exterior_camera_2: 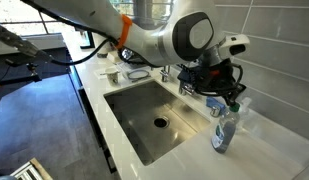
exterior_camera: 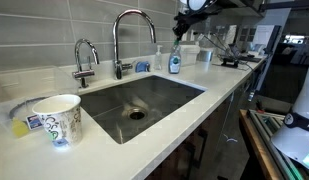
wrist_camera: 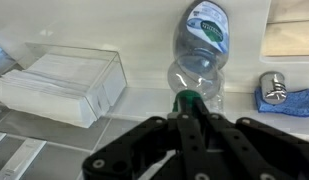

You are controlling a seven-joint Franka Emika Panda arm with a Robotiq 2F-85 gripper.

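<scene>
A clear plastic bottle (exterior_camera_2: 224, 133) with a blue label stands on the counter just past the sink. In exterior view 1 the same bottle (exterior_camera: 175, 62) is small, near the far end of the counter. My gripper (exterior_camera_2: 231, 98) is right at the bottle's top, reaching down from above. From the wrist, the bottle (wrist_camera: 202, 45) stretches away from the gripper, and its green cap lies at the fingertips. The dark fingers blend together there, so how tightly they sit around the cap cannot be made out.
A steel sink (exterior_camera: 134, 108) with a tall faucet (exterior_camera: 117, 45) lies along the counter. Near exterior view 1 stands a patterned white cup (exterior_camera: 60, 122). A soap bottle (exterior_camera: 158, 58) and a blue cloth (wrist_camera: 284, 101) are close to the bottle. White boxes (wrist_camera: 69, 82) show at the wrist view's left.
</scene>
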